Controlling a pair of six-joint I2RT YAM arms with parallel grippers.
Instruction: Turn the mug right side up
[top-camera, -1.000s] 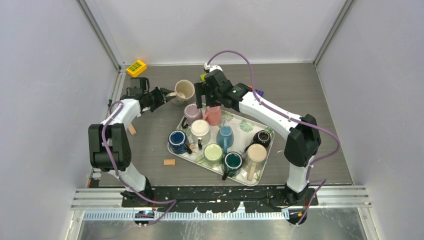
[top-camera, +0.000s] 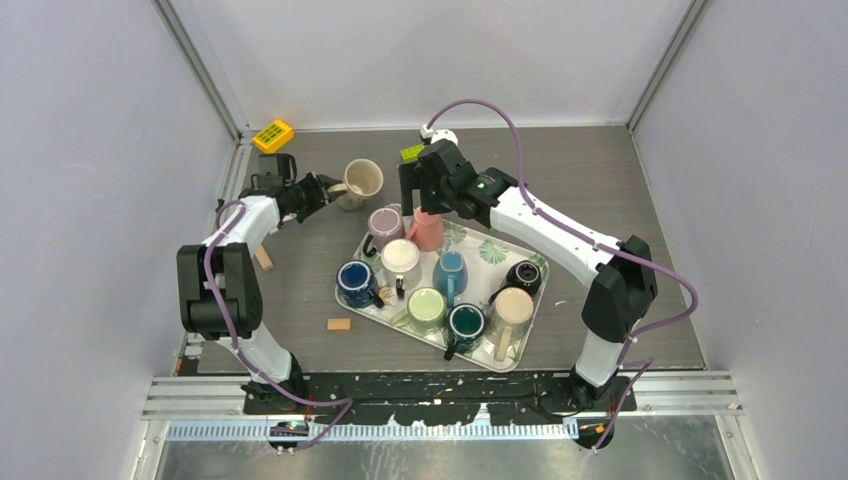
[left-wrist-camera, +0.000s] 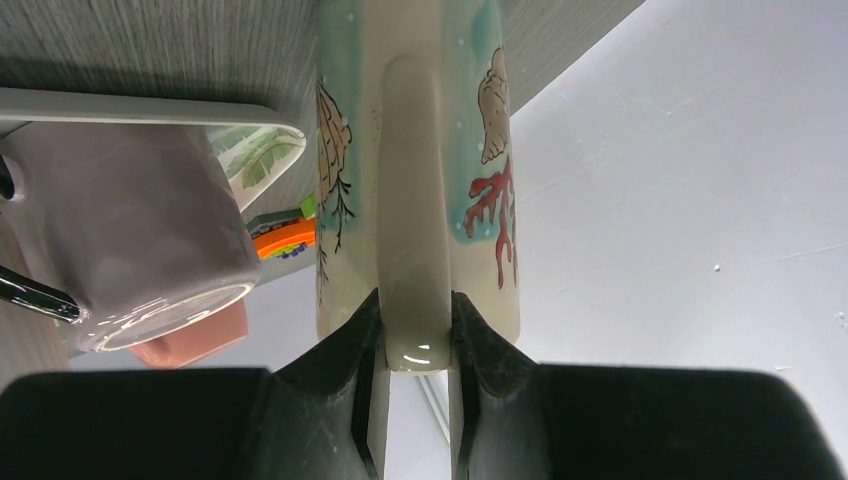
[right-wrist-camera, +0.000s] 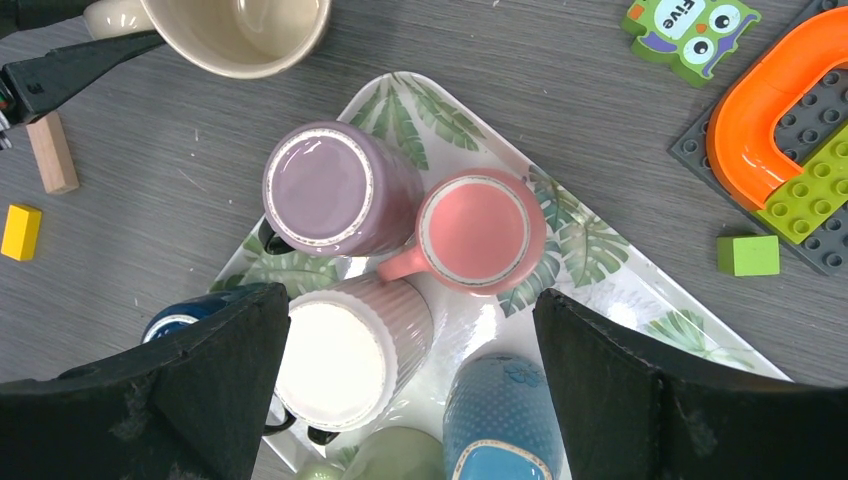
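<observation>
A cream mug (top-camera: 364, 178) hangs tilted from my left gripper above the grey floor, behind the tray's left corner; in the left wrist view its shell-and-coral side (left-wrist-camera: 490, 110) shows. My left gripper has its fingers around the upper end of the mug's handle (left-wrist-camera: 415, 230). My right gripper stands open over the tray, with nothing held; several mugs lie below it, including a purple one (right-wrist-camera: 320, 185) and a pink one (right-wrist-camera: 485, 235).
The tray (top-camera: 480, 250) of mostly upside-down mugs fills the middle front. Toy bricks (right-wrist-camera: 805, 200), an owl block (right-wrist-camera: 690, 30) and small wooden blocks (right-wrist-camera: 50, 150) lie around it. Free floor shows at the back right.
The mug and my left gripper have shifted slightly left. My right arm has moved a little to the right.
</observation>
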